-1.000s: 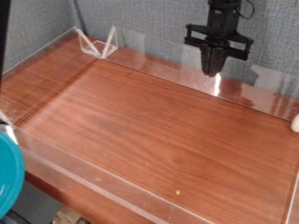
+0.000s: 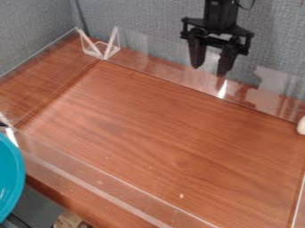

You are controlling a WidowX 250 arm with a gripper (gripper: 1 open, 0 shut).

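My black gripper (image 2: 212, 61) hangs from above at the top right, over the back edge of the wooden board (image 2: 160, 140). Its two fingers stand apart, open, with nothing seen between them. The board is bare apart from a few small light specks.
Clear low walls rim the board, with a clear bracket (image 2: 99, 46) at the back-left corner. A turquoise round object (image 2: 7, 178) is at the lower left, partly out of frame, and a white object (image 2: 300, 126) at the right edge. Grey padded walls stand behind.
My gripper has shifted slightly to the left, and its fingers show farther apart than a second ago. The board and surroundings are unchanged.
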